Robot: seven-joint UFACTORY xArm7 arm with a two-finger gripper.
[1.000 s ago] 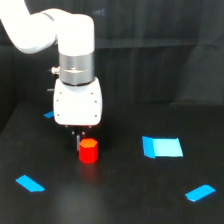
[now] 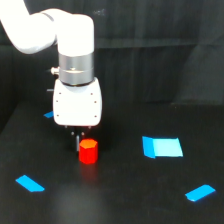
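A red-orange block [image 2: 88, 152] with a faceted outline stands on the dark table, left of the middle. Directly over it is my gripper [image 2: 81, 144], pointing down from the white arm, its dark fingers hard to make out against the black background. One thin finger shows just left of the block. Whether the fingers touch the block or stand apart from it cannot be told here, nor how the fingers stand.
Right of centre lies a light cyan square [image 2: 167, 147] with a blue piece [image 2: 148, 147] along its left side. Blue strips lie at the front left [image 2: 30, 184] and front right [image 2: 200, 192]. Dark table between them is clear. A black curtain [image 2: 150, 60] hangs behind.
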